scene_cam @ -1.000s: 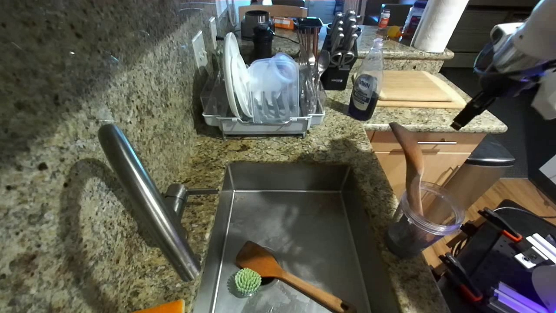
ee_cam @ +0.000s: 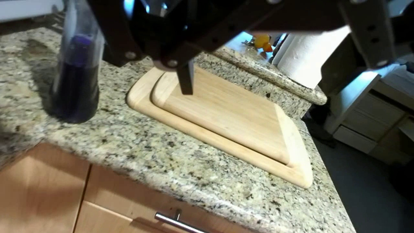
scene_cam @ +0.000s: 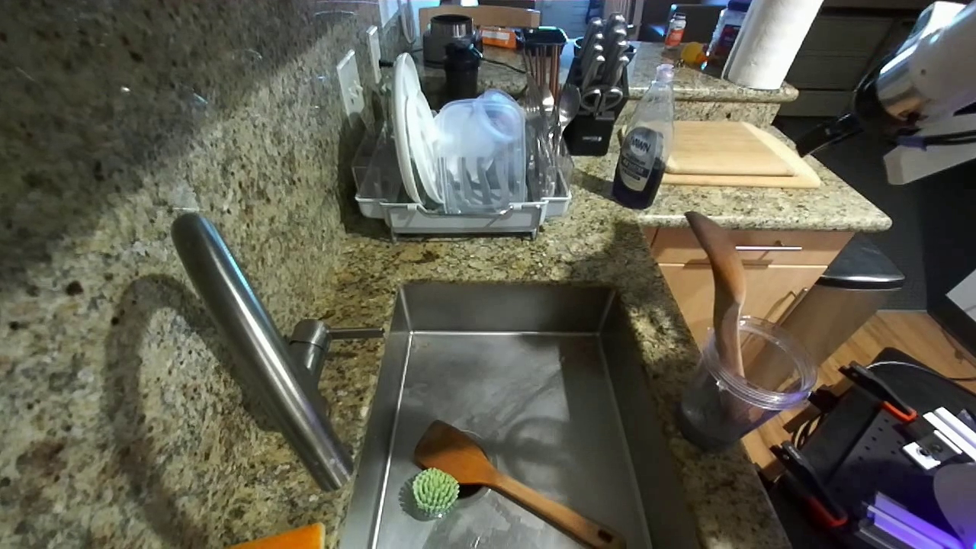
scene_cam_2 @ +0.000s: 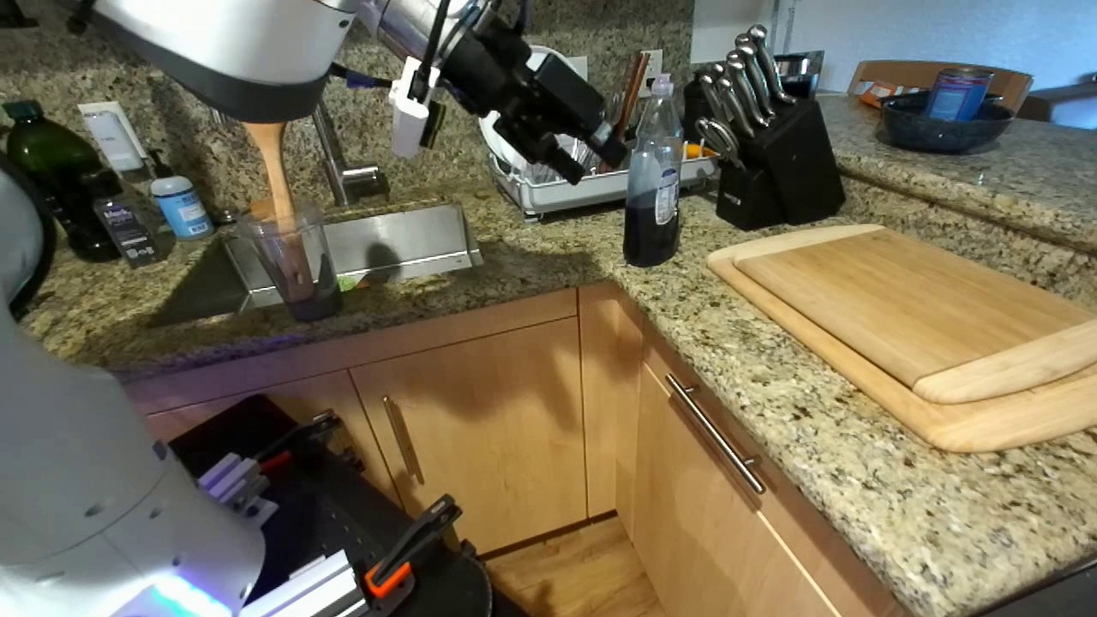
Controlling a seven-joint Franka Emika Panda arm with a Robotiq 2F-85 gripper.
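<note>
My gripper (scene_cam_2: 593,163) hangs in the air above the counter, open and with nothing between its fingers. In exterior view 1 only part of it shows, at the upper right near the cutting boards. Dark parts of it blur across the top of the wrist view. A wooden spoon (scene_cam: 729,288) leans upright in a clear plastic container (scene_cam: 743,402) at the sink's edge. Inside the sink (scene_cam: 512,384) lie a wooden spatula (scene_cam: 526,494) and a green scrub brush (scene_cam: 434,491). A dish soap bottle (ee_cam: 77,81) stands upright on the counter, left in the wrist view.
Two stacked cutting boards (ee_cam: 229,116) lie on the counter right of the soap. A knife block (scene_cam_2: 787,164) and a loaded dish rack (scene_cam: 467,215) stand behind. A paper towel roll (scene_cam: 773,41) rises on the ledge. Bare counter (scene_cam_2: 823,432) runs in front of the boards.
In exterior view 1, my gripper has moved upward, away from the counter's front edge. The spoon, container, spatula and soap bottle look unmoved.
</note>
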